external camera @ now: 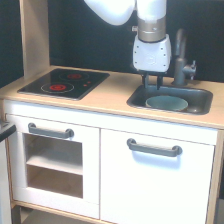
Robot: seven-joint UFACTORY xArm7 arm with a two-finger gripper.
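Observation:
A teal-blue pot or bowl [166, 103] sits low in the dark sink basin [201, 103], with only its upper part showing as a flat oval. Just above and behind its left side, the dark fingers of my gripper [152, 82] point down from the white arm. They look apart from the pot, though the view is too small to be sure. How wide the fingers stand is unclear.
A dark faucet [181, 58] rises behind the sink, close to the arm's right. To the left, a black stove top [65, 83] with red rings lies bare. Below are a white cabinet door [155, 180] and an open shelf compartment [55, 165].

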